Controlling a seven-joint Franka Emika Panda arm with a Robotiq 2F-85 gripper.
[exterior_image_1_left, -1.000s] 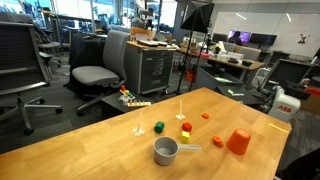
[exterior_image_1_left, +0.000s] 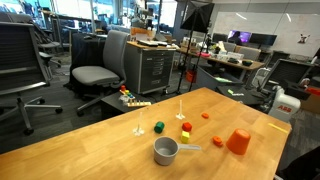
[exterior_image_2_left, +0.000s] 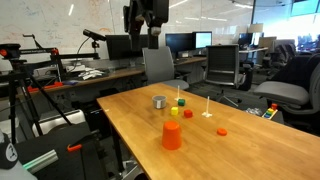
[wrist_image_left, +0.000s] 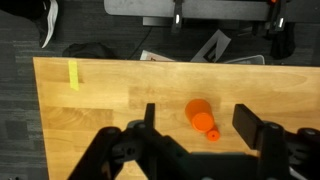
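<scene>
An orange cup (exterior_image_1_left: 238, 141) stands upside down, judging by its taper, near the right part of the wooden table. The same cup (exterior_image_2_left: 171, 135) is at the near side in exterior view 2. High above the table hangs my gripper (exterior_image_2_left: 155, 38), clear of everything on it. From the wrist, the gripper's (wrist_image_left: 197, 116) fingers stand wide apart with no object held. Far below, the cup (wrist_image_left: 201, 116) shows in the gap between them, with a small orange piece (wrist_image_left: 213, 135) beside it.
A metal pot (exterior_image_1_left: 165, 151) with a handle sits on the table. Close by are a yellow block (exterior_image_1_left: 185, 136), a red piece (exterior_image_1_left: 187, 127) and a green piece (exterior_image_1_left: 159, 127). Two thin white sticks stand upright. Much of the table's left side (exterior_image_1_left: 75, 153) is bare.
</scene>
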